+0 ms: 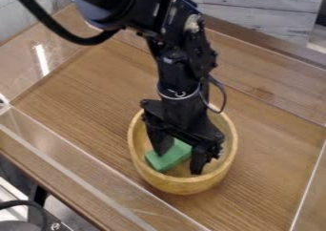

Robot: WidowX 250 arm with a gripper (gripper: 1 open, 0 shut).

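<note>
My black gripper (pixel 180 147) reaches down into a round wooden bowl (pixel 182 184), its fingers open on either side of a green object (pixel 166 155) lying inside. The green piece is partly hidden by the gripper, and whether the fingers touch it I cannot tell.
The wooden table (pixel 76 92) is bare to the left and right of the bowl. A black cable (pixel 23 207) shows at the lower left edge. A pale wood-plank surface (pixel 261 10) runs along the back.
</note>
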